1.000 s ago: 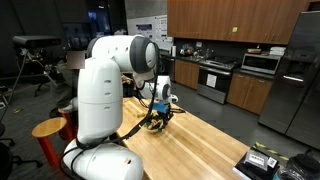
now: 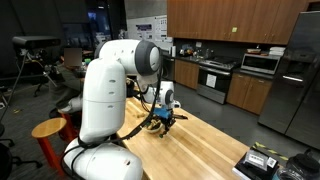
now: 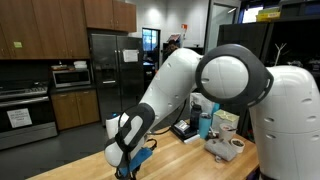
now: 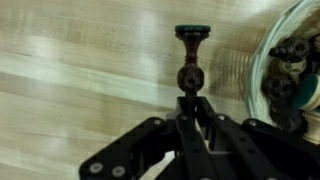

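My gripper is shut on a dark brown turned wooden piece [image 4: 193, 58], which looks like a chess piece. Its green-edged wide end points away from the fingers in the wrist view, over the pale wood table [image 4: 90, 60]. To the right, cut off by the frame edge, a light woven bowl [image 4: 258, 65] contains several dark pieces, some with green bases. The held piece is outside the bowl's rim. In exterior view 1 the gripper [image 2: 164, 124] is low beside the bowl, and the piece is too small to make out clearly.
Open table [image 2: 195, 150] lies to the right of the gripper in exterior view 1. A dark device [image 2: 258, 163] stands near the front right edge. In exterior view 2, a teal cup [image 3: 205, 127] and other items sit at the right, behind the arm.
The arm has shifted slightly to the right and lower in exterior view 1, still close to the bowl. The other objects look unmoved.
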